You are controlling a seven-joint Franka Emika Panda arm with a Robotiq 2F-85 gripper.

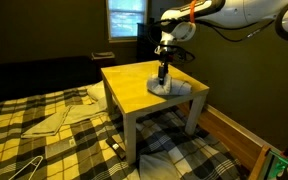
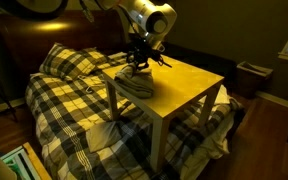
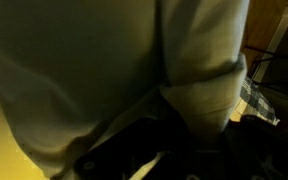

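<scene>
On the near right part of the table (image 1: pixel 129 90) lies a grey towel or folded cloth (image 1: pixel 174 88), bunched toward one side. My gripper (image 1: pixel 163 72) points down at it and is shut on a part of the cloth. From the other side, the cloth (image 2: pixel 134 85) looks like a thick folded pile at the table's edge, under my gripper (image 2: pixel 137 60). In the wrist view the pale cloth (image 3: pixel 74 60) fills most of the picture and covers much of the dark fingers (image 3: pixel 124 150), so the exact grip is hidden.
Most of the yellow tabletop (image 2: pixel 189 80) is bare. Around the table spreads a bed with a plaid blanket (image 1: pixel 74 150). A light folded cloth (image 1: pixel 49 122) and a small dark object (image 1: pixel 115 147) lie on the blanket. A window (image 1: pixel 126 18) is behind.
</scene>
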